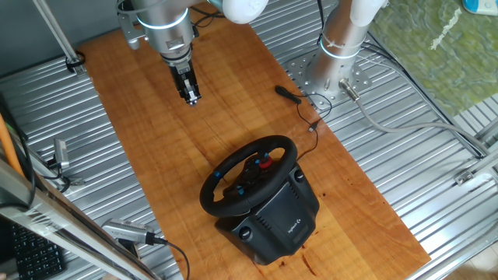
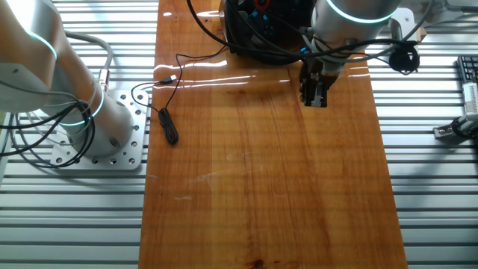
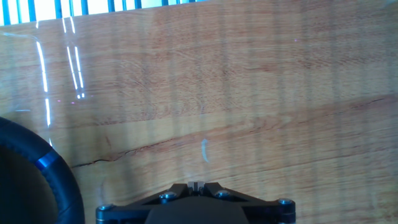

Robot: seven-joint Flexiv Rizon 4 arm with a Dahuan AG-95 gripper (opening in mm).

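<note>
A black steering wheel unit [image 1: 278, 224] stands on the wooden board, its rim [image 1: 216, 176] marked with blue and a red button at the hub. My gripper [image 1: 192, 100] hangs over the bare wood, clear of the wheel and touching nothing. The wrist view has the gripper's [image 3: 196, 186] fingertips together at the bottom, with nothing visible between them. Only a curve of the wheel's rim [image 3: 69, 186] enters that view at lower left. From the other side, the wheel [image 2: 261, 33] is partly hidden behind the arm and its cables, and the gripper [image 2: 314, 101] points downward.
A thin black cable with a dark bundle [image 1: 287, 94] lies on the board near the arm's base [image 1: 336, 75]. Metal slats surround the wooden board [image 2: 246, 187]. A camera-like device [image 1: 128, 232] sits by the left edge. Much of the wood is bare.
</note>
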